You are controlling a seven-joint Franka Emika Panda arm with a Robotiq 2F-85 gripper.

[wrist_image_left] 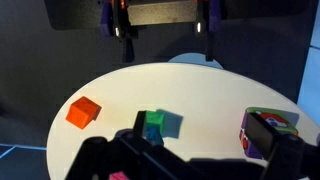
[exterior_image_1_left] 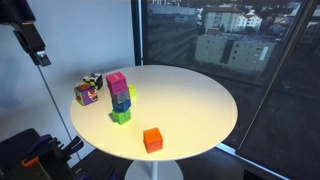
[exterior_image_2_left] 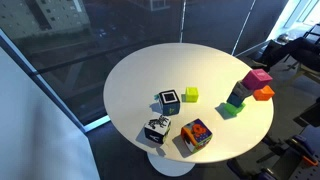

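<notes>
On the round white table [exterior_image_1_left: 190, 100], a pink cube [exterior_image_1_left: 117, 82] tops a grey cube and a dark blue cube [exterior_image_1_left: 121, 101], with a green cube [exterior_image_1_left: 121, 117] at the bottom. An orange cube [exterior_image_1_left: 153, 140] sits apart near the edge. Behind the stack a yellow cube [exterior_image_2_left: 192, 95] shows. A multicoloured cube [exterior_image_2_left: 196, 134] and two black-and-white patterned cubes [exterior_image_2_left: 157, 128] [exterior_image_2_left: 169, 102] stand on another part of the table. My gripper hangs well above the table, open, its dark fingers [wrist_image_left: 105, 157] apart with no object seen gripped between them.
Large windows [exterior_image_1_left: 215, 45] and a white wall [exterior_image_2_left: 38, 105] surround the table. Dark equipment [exterior_image_1_left: 40, 155] stands beside the table on the arm's side. Much of the tabletop is bare, particularly away from the cubes.
</notes>
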